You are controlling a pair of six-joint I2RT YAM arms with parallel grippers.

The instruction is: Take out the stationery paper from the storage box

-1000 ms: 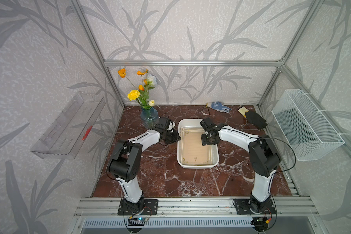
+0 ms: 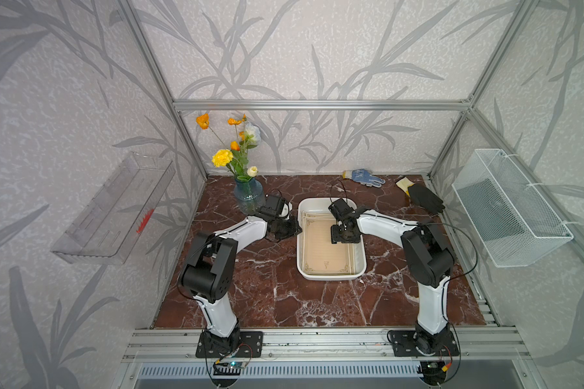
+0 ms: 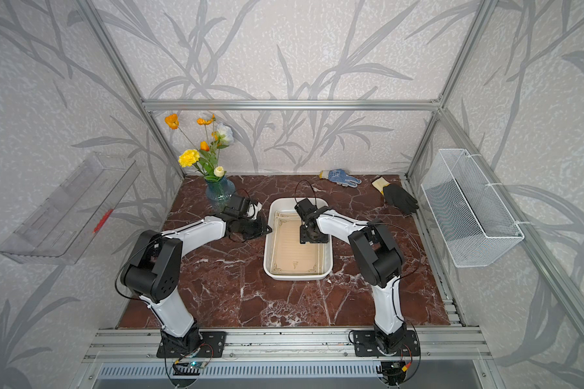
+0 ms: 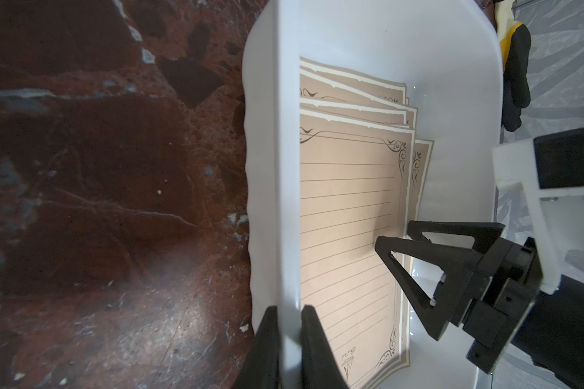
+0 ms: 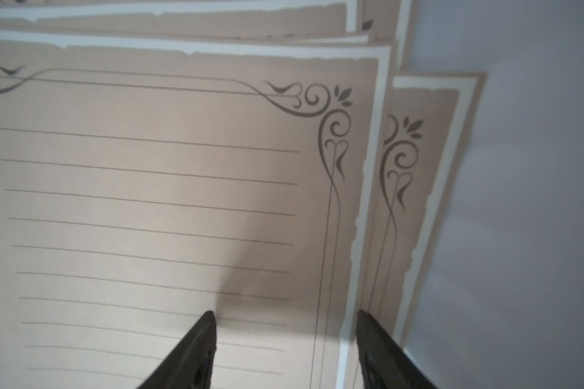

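Inside the white storage box [image 2: 331, 277] lies a loose stack of tan stationery paper [image 2: 319, 249], lined and with scrolled borders. My left gripper is shut on the box's left wall, one finger on each side of it. Over the paper's right side, inside the box, my right gripper points downward with its fingers apart and nothing held between them. In the right wrist view the edge of the top sheet [image 5: 175, 194] passes close by its right fingertip; whether they touch I cannot tell. Another sheet [image 5: 421, 168] sticks out beneath on the right.
A glass vase [image 2: 248, 194] with flowers stands behind my left arm. Gloves [image 2: 364, 177] lie at the back. A clear bin [image 2: 120, 207] hangs on the left wall, a white mesh basket [image 2: 512, 207] on the right. The table's front is clear.
My right arm has moved left and slightly toward the front, further over the paper. The box has shifted very slightly right. The left gripper stays at the box's left wall.
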